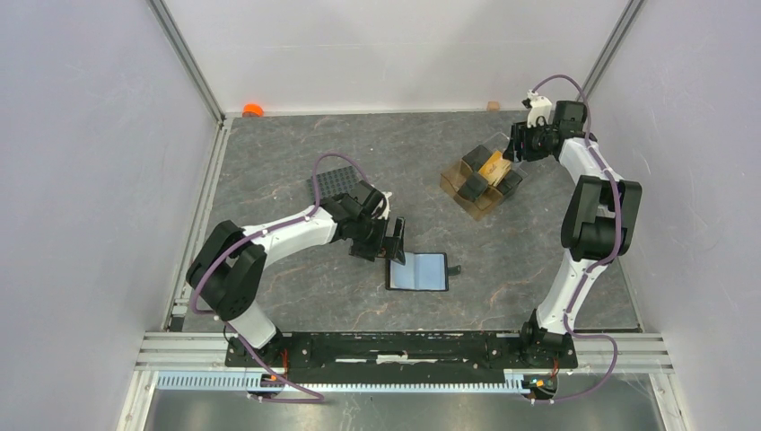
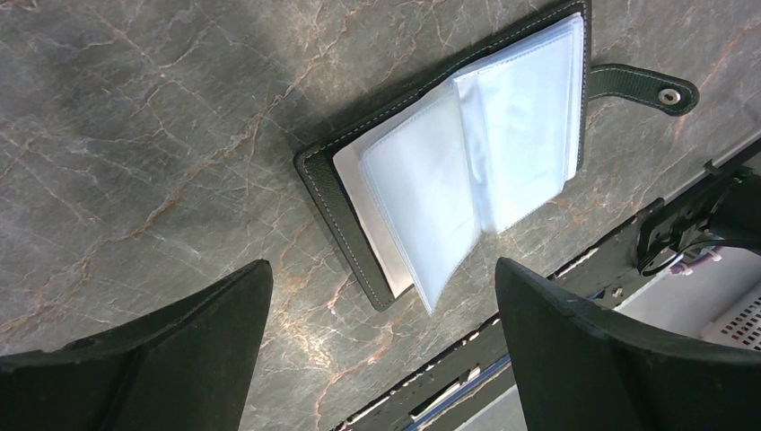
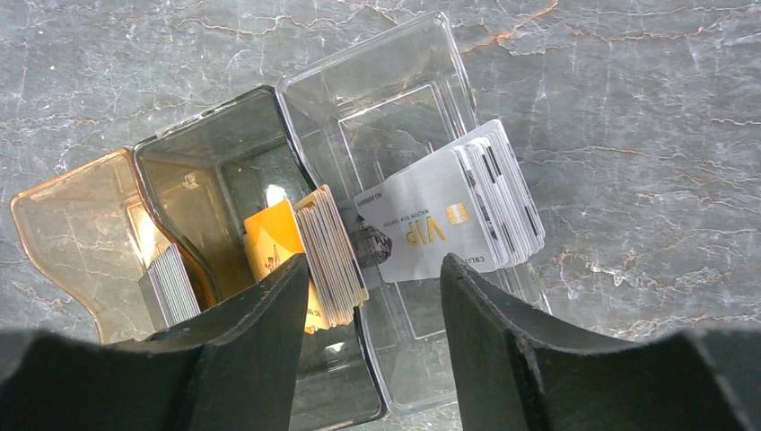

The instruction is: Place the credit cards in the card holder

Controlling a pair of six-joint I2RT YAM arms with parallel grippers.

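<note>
The card holder (image 1: 431,271) lies unfolded near the table's front, its pale sleeves (image 2: 525,108) facing up and its snap strap (image 2: 648,87) pointing right. Over its left edge hovers my left gripper, open and empty. In the right wrist view, silver cards (image 3: 431,220) lean in a clear compartment, orange cards (image 3: 328,256) stand in the dark one beside it, and grey-edged cards (image 3: 170,285) sit in the brown one. Above them is my right gripper, fingers apart, with no card visibly gripped.
The stepped card box (image 1: 474,205) stands at the back right, its clear compartment (image 3: 377,67) outermost. A dark ridged pad (image 1: 334,182) lies behind the left arm. Bare table stretches between the box and the holder.
</note>
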